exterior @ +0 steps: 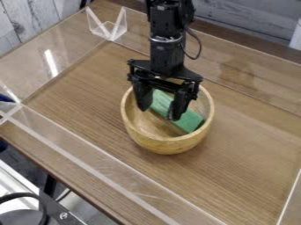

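Note:
My black gripper [163,95] hangs open over a round wooden bowl [153,138], its fingers reaching down inside the rim. A green block [186,120] lies in the bowl, partly hidden behind the fingers. Whether the fingers touch the block, I cannot tell.
The wooden table [70,97] is largely clear around the bowl. A clear plastic object [107,25] stands at the back left. Dark cables lie at the lower left edge.

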